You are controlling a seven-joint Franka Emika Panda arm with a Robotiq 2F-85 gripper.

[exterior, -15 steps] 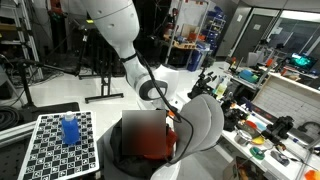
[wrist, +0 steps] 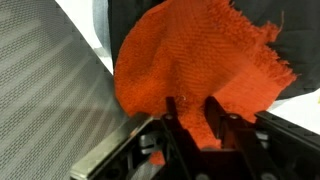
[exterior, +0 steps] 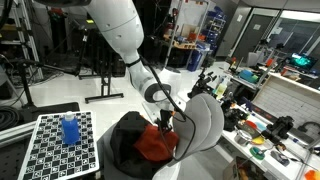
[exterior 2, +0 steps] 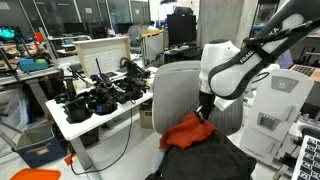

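Observation:
A crumpled orange-red cloth (exterior: 150, 146) lies over a black cloth (exterior: 121, 140), against a curved grey panel. In the second exterior view the orange cloth (exterior 2: 184, 136) is bunched beneath my gripper (exterior 2: 203, 113), with the black cloth (exterior 2: 202, 162) spread in front. Folds of the orange cloth (wrist: 190, 55) fill the middle of the wrist view. There my gripper is down at the fabric, its fingertips part way open and orange showing between them. Whether any fold is pinched is hard to see.
The grey panel (wrist: 45, 100) rises close beside the gripper. A white-and-black grid board (exterior: 62, 148) with a blue bottle (exterior: 70, 129) stands at the left. Cluttered tables lie beyond the panel, and an orange bin (exterior 2: 40, 150) is on the floor.
Compared with a second ago, the arm has shifted slightly right and lower at the cloth. A blurred patch hid part of the cloth in the frame since about a second ago.

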